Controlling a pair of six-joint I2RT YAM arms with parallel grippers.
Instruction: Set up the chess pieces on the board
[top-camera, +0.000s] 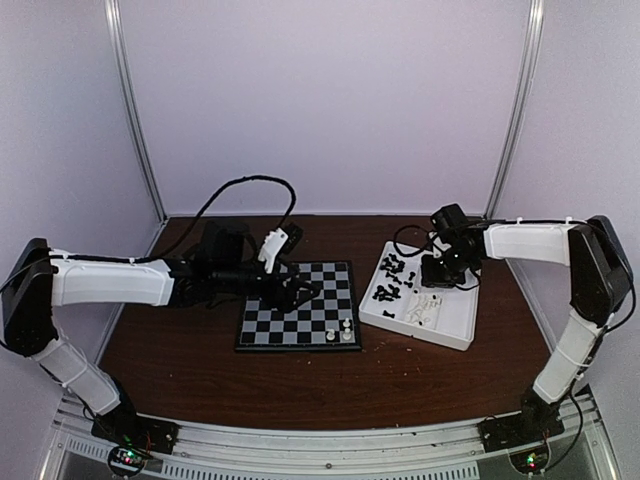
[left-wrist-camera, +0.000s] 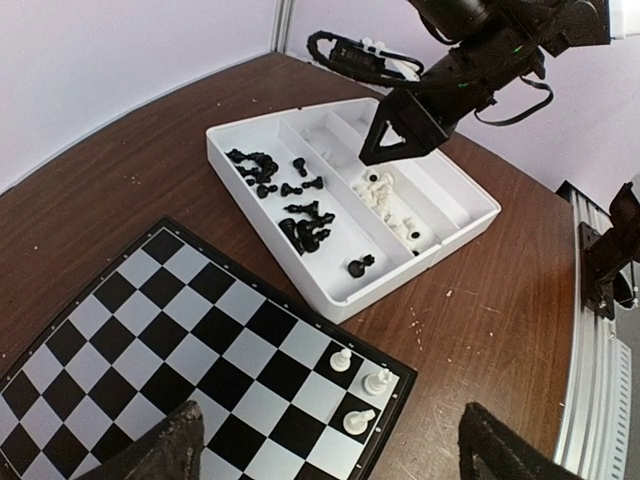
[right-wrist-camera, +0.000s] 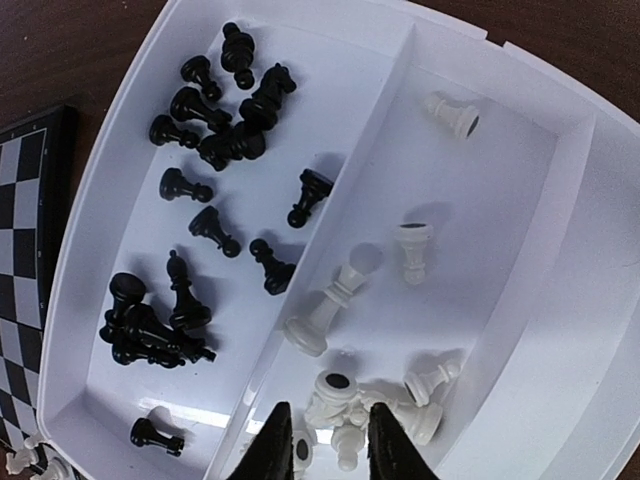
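Observation:
The chessboard (top-camera: 270, 328) lies mid-table, with three white pieces standing at its near right corner; the left wrist view shows one white piece (left-wrist-camera: 377, 382) nearest the corner. Over the board, my left gripper is open with nothing between its fingers. To the right, a white tray (top-camera: 455, 335) holds the loose pieces. My right gripper is above the tray's middle compartment, its fingers (right-wrist-camera: 274, 430) apart. White pieces (right-wrist-camera: 348, 445) lie jumbled below and between them, none visibly gripped. Another white piece (right-wrist-camera: 318, 318) lies on its side farther up the compartment.
Black pieces (right-wrist-camera: 180, 295) lie scattered in the tray compartment closest to the board. A divider (right-wrist-camera: 335, 220) separates them from the white ones. The tray's outer compartment (right-wrist-camera: 560, 370) looks empty. Bare table (top-camera: 300, 390) stretches in front of the board.

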